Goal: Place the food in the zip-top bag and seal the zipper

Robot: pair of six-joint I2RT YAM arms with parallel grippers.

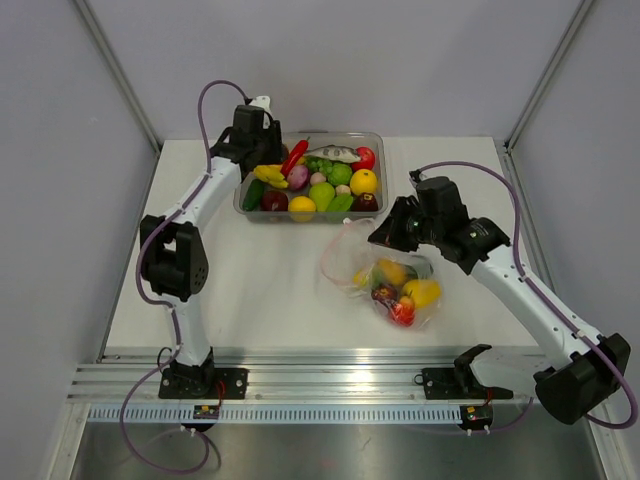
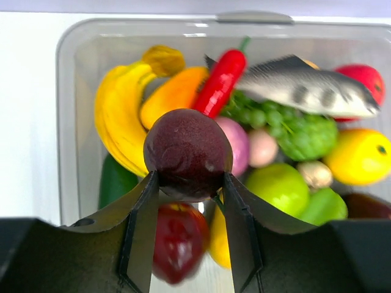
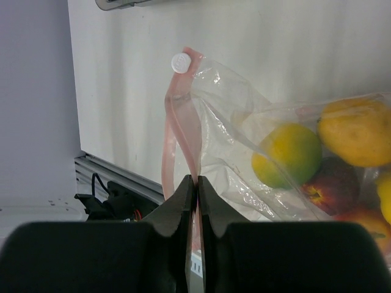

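Observation:
My left gripper is shut on a dark red round fruit [image 2: 187, 148], held over the plastic bin [image 1: 255, 215] of toy food, above the bananas [image 2: 120, 113], red pepper [image 2: 220, 82] and other items. My right gripper is shut on the pink zipper edge [image 3: 183, 119] of the clear bag [image 1: 350, 260]. The bag lies on the table's right side, holding several pieces of food, among them a yellow-green fruit [image 3: 288, 155] and a potato-like yellow item [image 3: 355, 131].
The bin still holds a fish [image 1: 330, 153], grapes, a lemon and several other items along the back. The front left and middle of the white table [image 1: 230, 300] are clear.

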